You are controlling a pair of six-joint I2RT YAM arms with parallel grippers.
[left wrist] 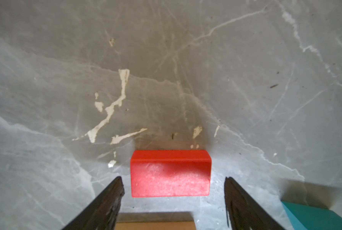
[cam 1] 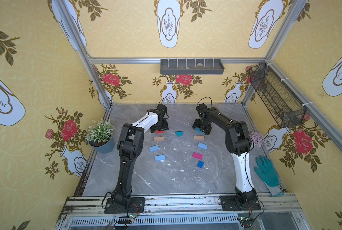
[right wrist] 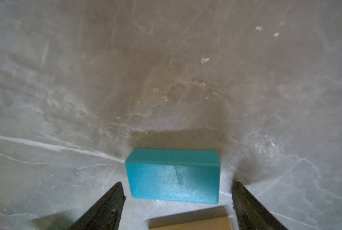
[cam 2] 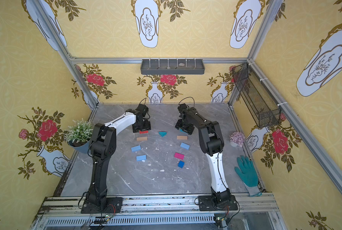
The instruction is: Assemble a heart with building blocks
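Note:
Over the far left of the table, my left gripper stands open, its fingers [left wrist: 111, 195] on either side of a red block [left wrist: 171, 178] without touching it. At the far right, my right gripper is open too, with the teal block [right wrist: 174, 180] lying between and just ahead of its fingertips. Nothing is gripped. Between the arms lies a teal triangle [cam 1: 179, 133]. Wooden-coloured blocks lie at left [cam 1: 159, 138] and right [cam 1: 198, 137]. Closer in are light blue blocks [cam 1: 154, 148], a magenta block [cam 1: 197, 155] and a dark blue block [cam 1: 200, 164].
A potted plant [cam 1: 101, 138] stands at the left edge. Pink flowers [cam 2: 237, 138] and a teal glove [cam 2: 247, 172] lie along the right edge. A mesh basket [cam 1: 280, 95] hangs on the right wall. The table's front middle is clear.

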